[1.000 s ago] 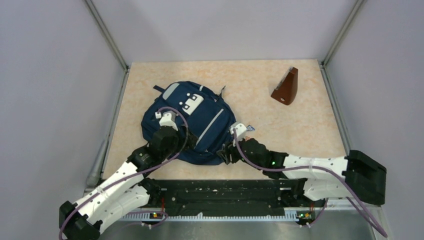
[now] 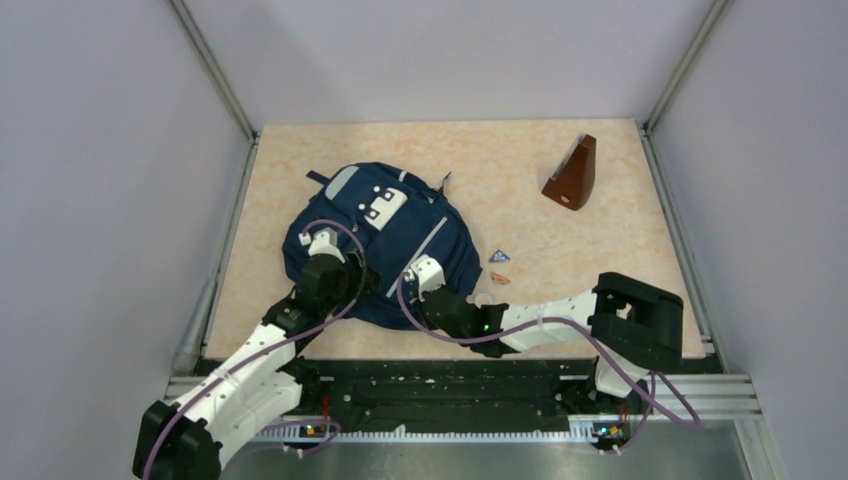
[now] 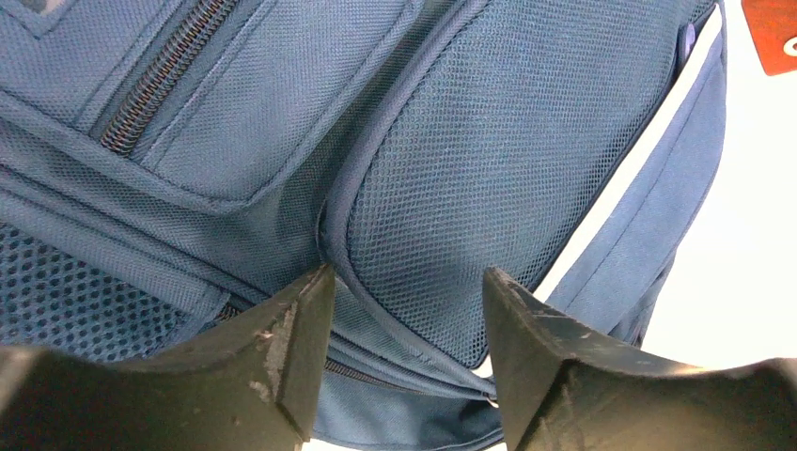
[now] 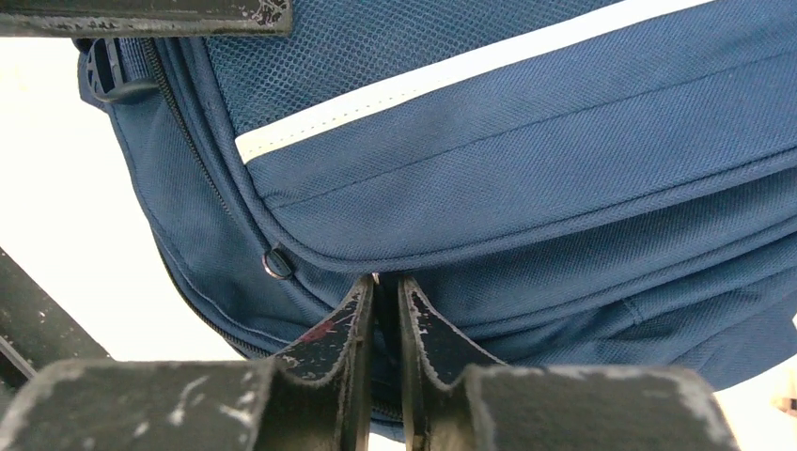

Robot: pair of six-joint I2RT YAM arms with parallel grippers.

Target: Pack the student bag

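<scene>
A navy backpack (image 2: 395, 225) with a white cartoon patch lies on its back on the left half of the table. My left gripper hangs open over its fabric, with a gap between the fingertips. My right gripper is down at the bag's lower part, just below a piped flap edge with a white stripe (image 4: 334, 120). Its fingertips are close together; whether they hold a small tab or fabric there I cannot tell. A small metal ring (image 4: 277, 264) shows to their left.
A brown, wedge-shaped object (image 2: 575, 180) stands at the back right. A small blue item (image 2: 499, 256) and an orange one (image 2: 499, 278) lie right of the bag. The table's right middle is mostly clear.
My right gripper has moved left from the bag's right edge to its lower middle. The left gripper has shifted slightly; the bag looks much the same.
</scene>
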